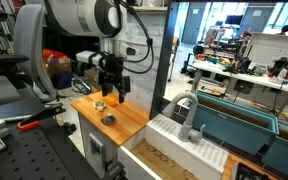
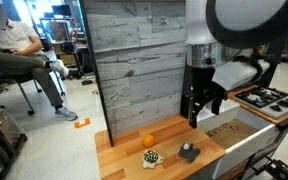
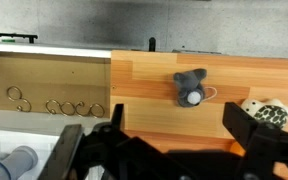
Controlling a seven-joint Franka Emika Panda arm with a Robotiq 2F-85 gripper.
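Observation:
In the wrist view a small grey toy (image 3: pixel 190 87), mouse-like with a thin tail, lies on the wooden worktop (image 3: pixel 144 75). To its right are a pale toy with dark spots (image 3: pixel 267 112) and a bit of an orange thing (image 3: pixel 236 148). My gripper is open above the worktop, its fingers wide apart and nothing between them; the grey toy appears just beyond the gap. From the second exterior side the grey toy (image 2: pixel 188 152), spotted toy (image 2: pixel 152 160) and round orange thing (image 2: pixel 149 141) show below and left of the gripper (image 2: pixel 206 112).
Beside the worktop is an open compartment with several rings (image 3: pixel 69 107). A grey faucet (image 1: pixel 189 115) stands at the white sink beyond it. A tall grey plank panel (image 2: pixel 144 70) rises behind the worktop. The worktop's front strip looks clear.

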